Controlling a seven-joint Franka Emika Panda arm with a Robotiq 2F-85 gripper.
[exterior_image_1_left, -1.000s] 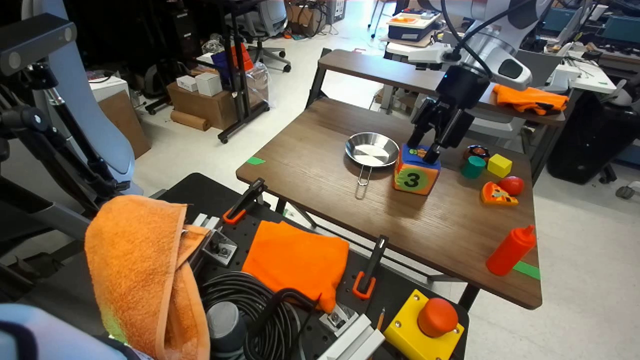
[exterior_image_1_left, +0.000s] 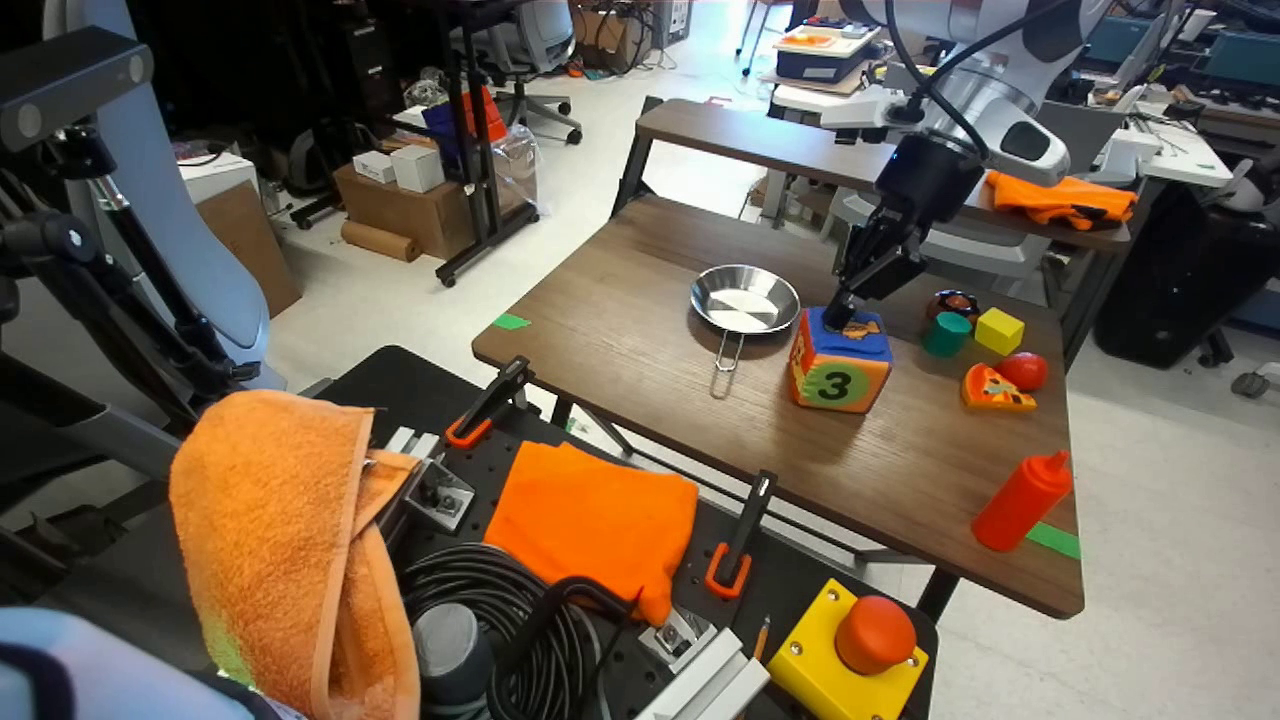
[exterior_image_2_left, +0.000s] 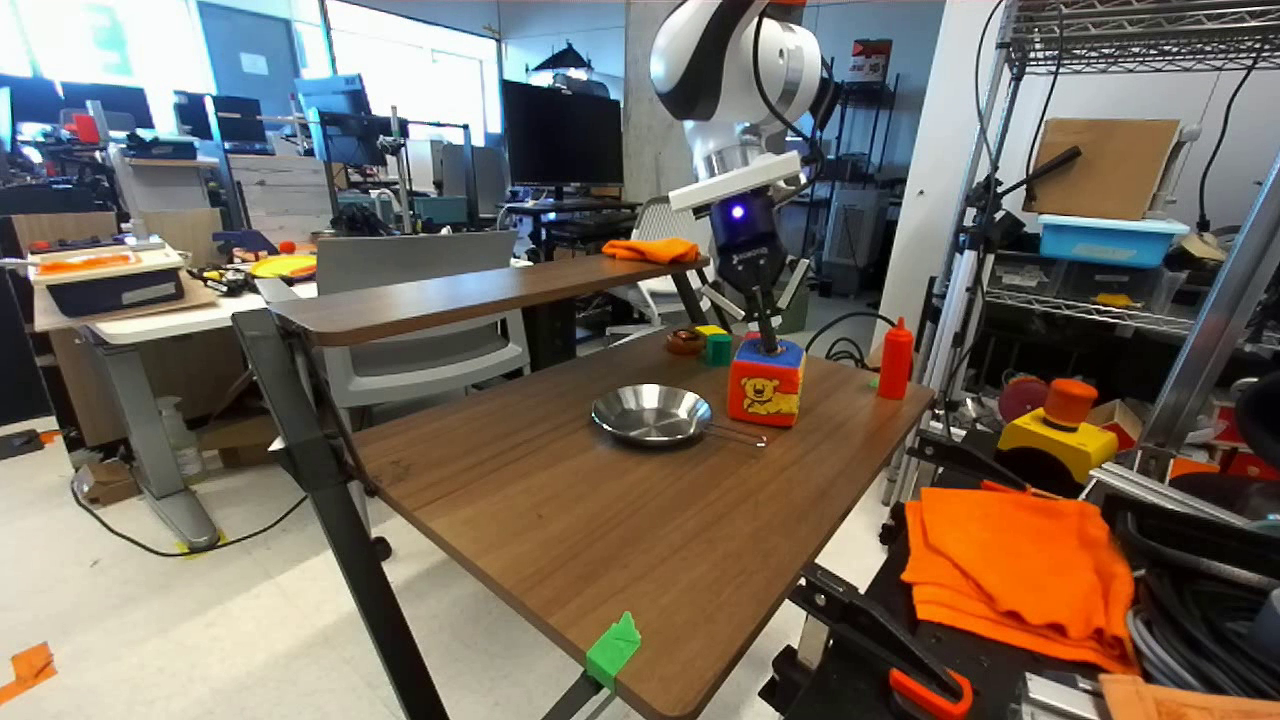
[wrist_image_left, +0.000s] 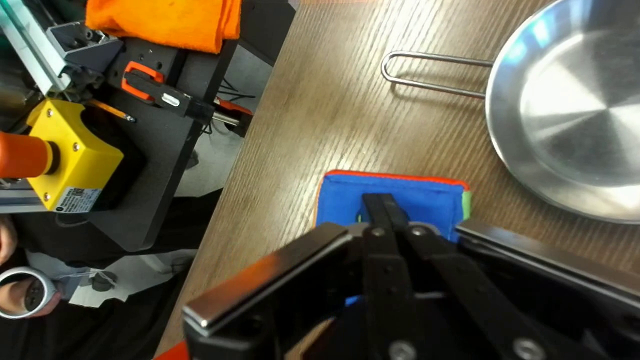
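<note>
A soft toy cube (exterior_image_1_left: 840, 370) with a blue top, a green "3" side and a red side with a yellow bear stands on the brown table. My gripper (exterior_image_1_left: 843, 314) points down at its blue top, fingertips at or against that face. In the wrist view my gripper is shut, its fingers together over the blue fabric. Nothing shows between them, though the tips' contact with the cloth is partly hidden. A steel pan (exterior_image_1_left: 744, 300) lies beside the cube, its wire handle toward the table's near edge.
At the table's far right are a green cup (exterior_image_1_left: 947, 334), a yellow block (exterior_image_1_left: 998, 331), a red ball (exterior_image_1_left: 1023, 371) and a toy pizza slice (exterior_image_1_left: 996, 389). A red squeeze bottle (exterior_image_1_left: 1021, 502) stands near the front right corner. The table's left part is clear.
The fingers were spread over the cube's top and have come together. In the exterior view the cube has shifted slightly right and toward the near edge, its facing turned a little.
</note>
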